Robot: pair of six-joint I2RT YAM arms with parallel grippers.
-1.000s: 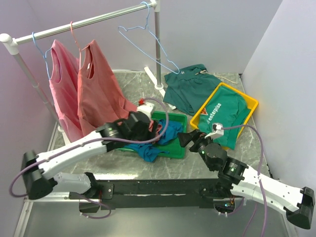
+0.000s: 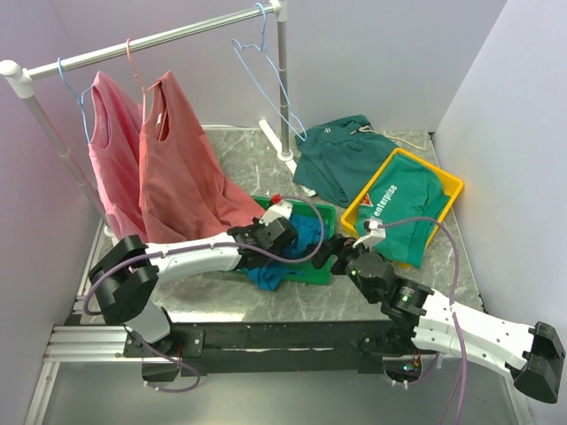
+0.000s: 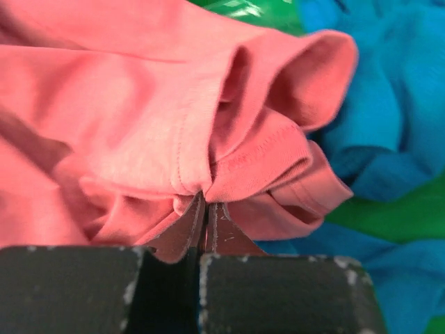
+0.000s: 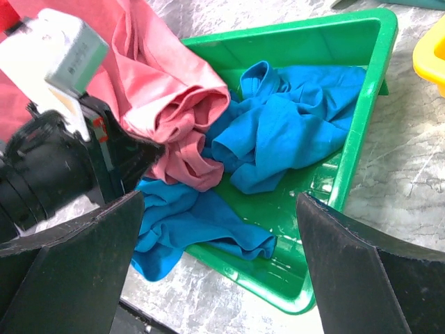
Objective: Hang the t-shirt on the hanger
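A coral-red garment (image 2: 190, 190) hangs from a hanger on the rail, its lower end bunched over the green bin. In the left wrist view my left gripper is shut on a fold of this red fabric (image 3: 139, 118). My right gripper stands open above the bin, right of the left one, nothing between its fingers. Blue cloths (image 4: 285, 125) lie in and over the green bin (image 4: 372, 66). An empty blue hanger (image 2: 292, 124) hangs at the rail's right end.
A pink top (image 2: 115, 168) hangs at the left of the rail (image 2: 168, 34). A yellow tray (image 2: 452, 181) holds green shirts at the right, beside dark green clothing (image 2: 332, 159). Bare counter shows behind the bin.
My left gripper has moved right and down onto the red fabric over the bin. The right arm has shifted slightly. The empty hanger has swung.
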